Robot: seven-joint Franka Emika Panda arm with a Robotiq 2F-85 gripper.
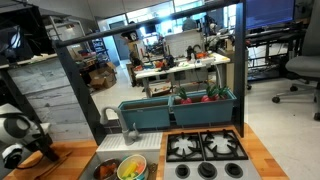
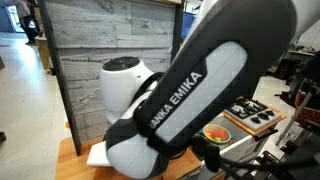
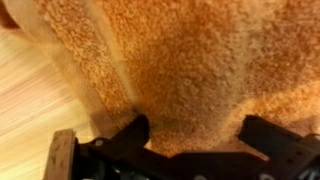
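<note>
An orange-brown towel (image 3: 200, 60) with a thick pile fills most of the wrist view. A fold or hem runs along its left side, where pale wood (image 3: 30, 110) shows. My gripper stands open over the towel, its two dark fingers well apart and only cloth seen beyond the gap. Whether the fingertips touch the cloth, I cannot tell. In exterior view 1 the gripper is low at the far left, close above the wooden counter. The white arm (image 2: 190, 105) fills the middle of exterior view 2 and hides the gripper there.
Right of the arm is a sink with a tall faucet (image 1: 124, 122) and a colourful bowl (image 1: 132, 167). Farther right lies a stove top (image 1: 205, 147). Teal bins (image 1: 145, 114) line the back, and a grey plank wall (image 1: 50, 100) stands behind the arm.
</note>
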